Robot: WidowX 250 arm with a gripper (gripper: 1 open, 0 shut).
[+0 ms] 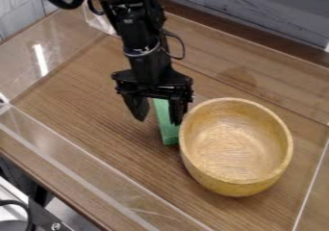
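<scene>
The black gripper point(157, 98) hangs over the middle of the wooden table, its fingers apart around the upper part of a green block point(168, 131). The block lies just left of a wide yellow bowl point(234, 169), close against its rim. Whether the fingers touch the block cannot be told.
The table point(90, 129) is clear to the left and at the back. A pale wall stands behind the table. A dark cable shows at the lower left corner.
</scene>
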